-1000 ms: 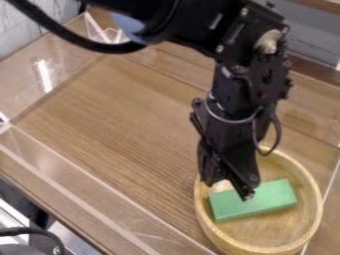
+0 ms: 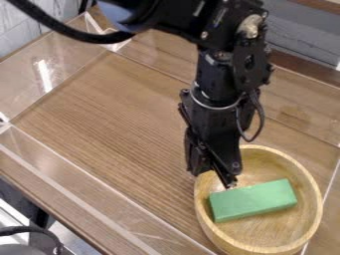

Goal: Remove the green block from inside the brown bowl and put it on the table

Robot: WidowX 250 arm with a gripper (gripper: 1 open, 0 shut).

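The green block lies inside the brown bowl, on its bottom and toward the near side. That bowl stands at the lower right of the table. My black gripper hangs over the bowl's far left rim, pointing down, with its tips just up and left of the block. A gap seems to separate the tips from the block. How far the fingers are spread is hard to make out against the dark gripper body. Part of the bowl's far rim is hidden behind the gripper.
Bare wooden table stretches to the left of the bowl and is clear. A clear low wall runs along the table's near left edge. A dark cable loops over the upper left.
The gripper has shifted left and slightly up, away from above the block toward the bowl's left rim. Block and bowl look unmoved.
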